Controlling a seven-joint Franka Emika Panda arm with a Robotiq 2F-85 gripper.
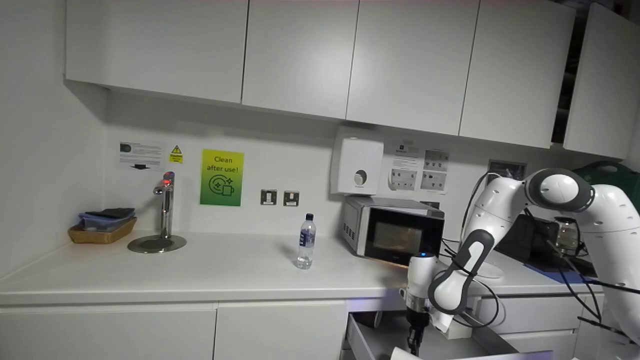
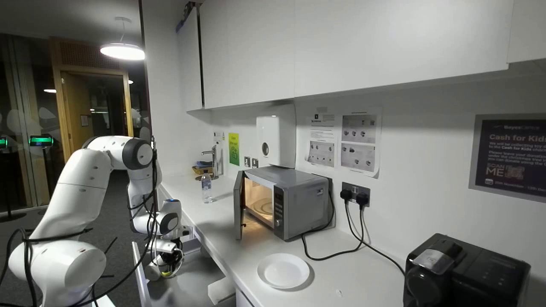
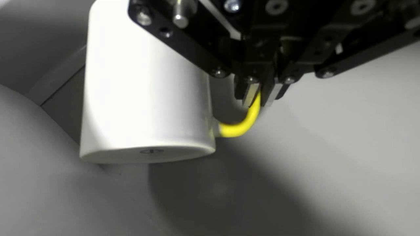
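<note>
A white mug with a yellow handle fills the left of the wrist view, its base partly visible. My gripper is shut on that handle, the yellow curve running up between the fingertips. In exterior view 1 the gripper points down inside the open drawer, and only a bit of the mug shows at the bottom edge. Exterior view 2 has the mug beside the gripper, near the drawer's front panel. Whether the mug touches the drawer floor, I cannot tell.
Above the drawer, the microwave stands with its door open over the counter. A white plate and a water bottle are on the counter. A white block-like object sits in the drawer. Left of the bottle the counter holds a tap and a basket.
</note>
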